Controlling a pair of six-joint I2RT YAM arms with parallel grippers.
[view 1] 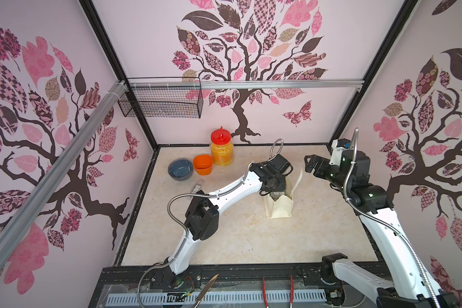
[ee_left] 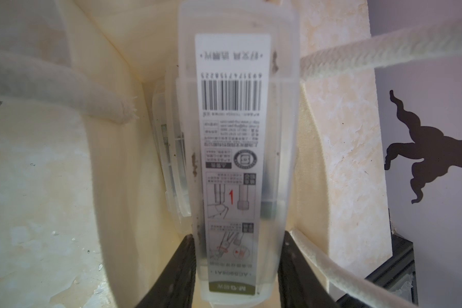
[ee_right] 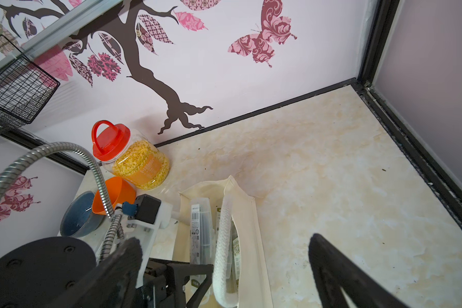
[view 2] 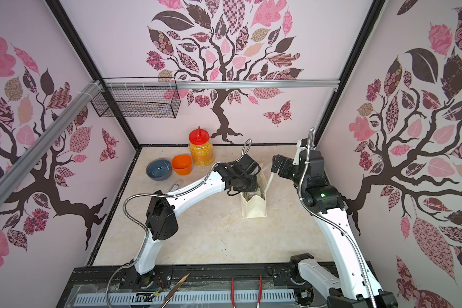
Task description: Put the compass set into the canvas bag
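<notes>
My left gripper is shut on a clear plastic compass set (ee_left: 233,159) with a white barcode label. The set hangs between the handles of the cream canvas bag (view 1: 279,209), its lower part inside the mouth. More clear cases (ee_left: 170,148) lie inside the bag, partly hidden behind the held one. In the right wrist view the held set shows upright against the bag's left side. My right gripper stands open and empty, to the right of the bag above the table.
An orange bowl (view 1: 202,164), a blue bowl (view 1: 180,169) and a red-lidded jar (view 1: 221,147) stand at the back left. A small clear item (view 2: 177,184) lies behind the left arm. Table right of the bag is bare.
</notes>
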